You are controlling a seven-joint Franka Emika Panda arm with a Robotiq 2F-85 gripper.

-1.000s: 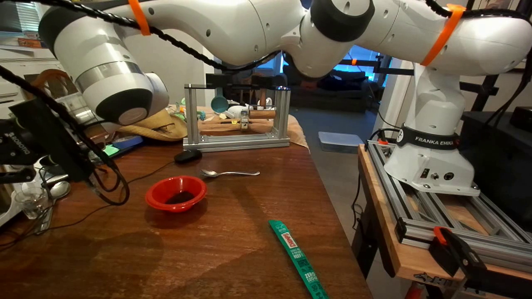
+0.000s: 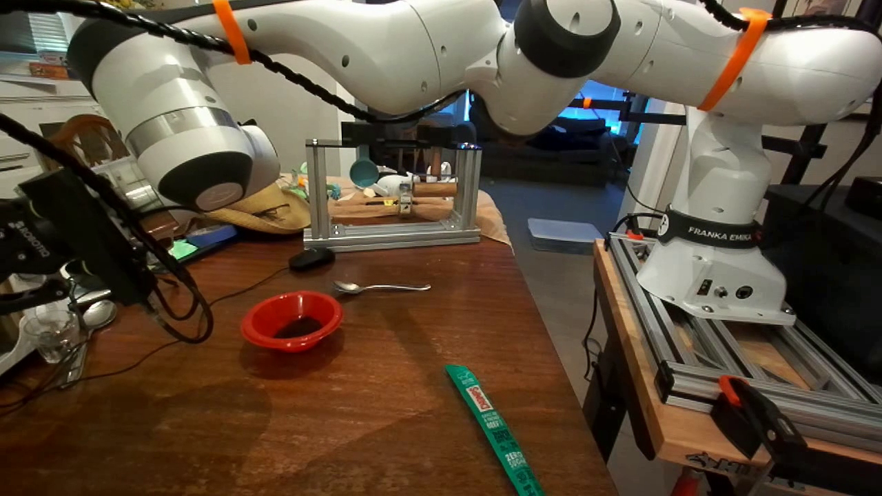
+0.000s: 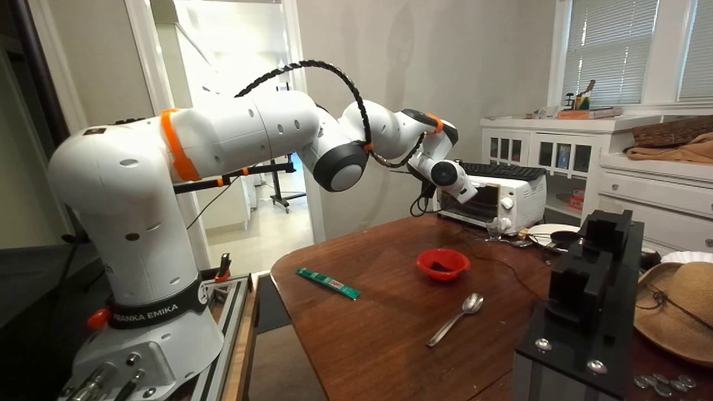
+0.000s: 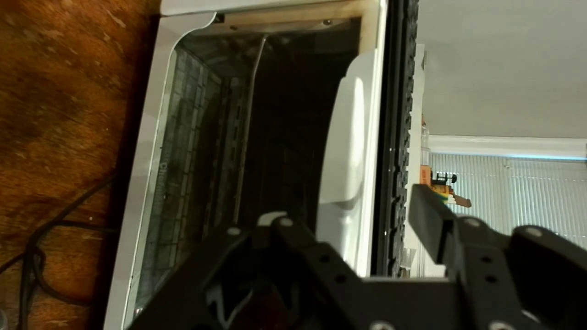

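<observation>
A white toaster oven [image 3: 525, 199] stands at the back of the table, its dark glass front facing the arm. In the wrist view its glass door [image 4: 286, 126] fills the middle, with a pale handle [image 4: 346, 143] running along it. My gripper is close in front of the door, its black fingers spread apart on either side of the handle's near end. Nothing is visibly clamped between them. Whether the handle lies within the fingers or beyond them, I cannot tell. In exterior view 1 the fingers run off the left edge.
On the table are a red bowl [image 2: 291, 321] with something dark inside, a spoon [image 2: 382, 288] and a green packet [image 2: 494, 430]. A glass [image 2: 51, 335] and loose cables stand near the oven. A keyboard [image 3: 501, 171] lies on top of it. The front of the table is mostly clear.
My wrist and gripper have shifted very slightly to the right in exterior view 1. The bowl, spoon and packet have stayed where they were.
</observation>
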